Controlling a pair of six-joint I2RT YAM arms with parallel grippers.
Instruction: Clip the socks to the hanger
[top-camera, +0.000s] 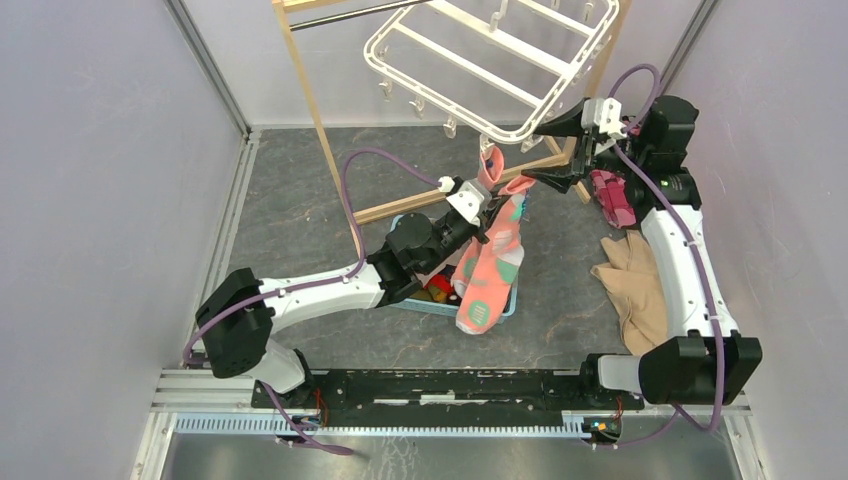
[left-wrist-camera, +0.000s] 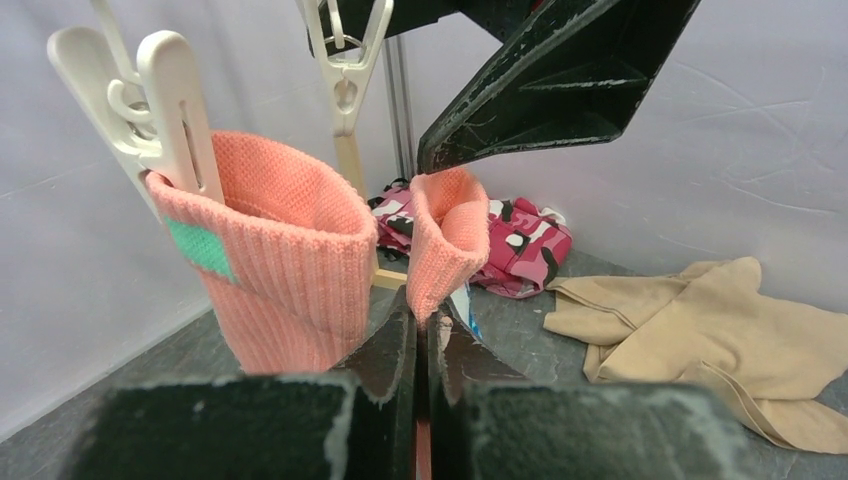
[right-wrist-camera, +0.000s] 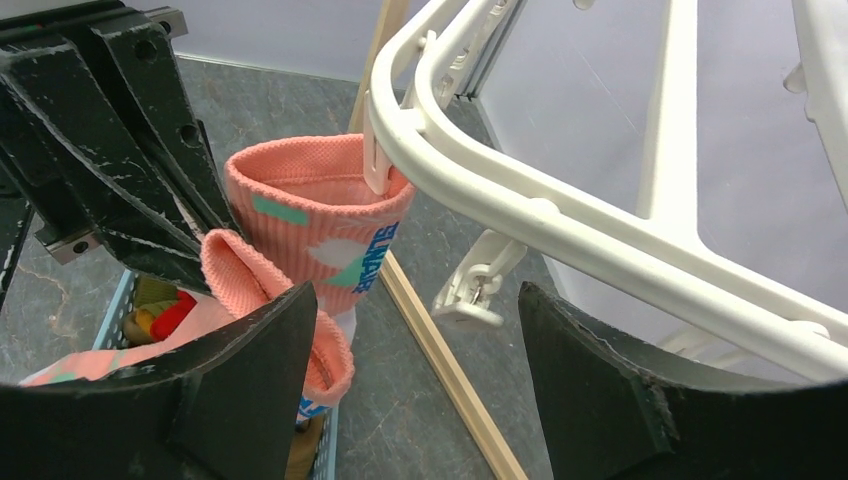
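Note:
One pink sock (left-wrist-camera: 290, 260) hangs by its cuff from a white clip (left-wrist-camera: 180, 120) of the hanger (top-camera: 470, 112). My left gripper is shut on the cuff of the second pink sock (top-camera: 490, 275), whose foot dangles below. That cuff (right-wrist-camera: 270, 300) stands folded above the fingertips, beside the clipped sock. Up at the hanger's near corner, my right gripper is open, with an empty white clip (right-wrist-camera: 478, 285) between its fingers but apart from both. One right finger (left-wrist-camera: 540, 110) shows just above the held cuff in the left wrist view.
A blue basket (top-camera: 435, 308) with coloured items stands under the socks. Wooden bars (top-camera: 315, 120) frame the hanger. Tan cloth (top-camera: 635, 285) and a pink patterned bundle (top-camera: 612, 198) lie on the floor at the right.

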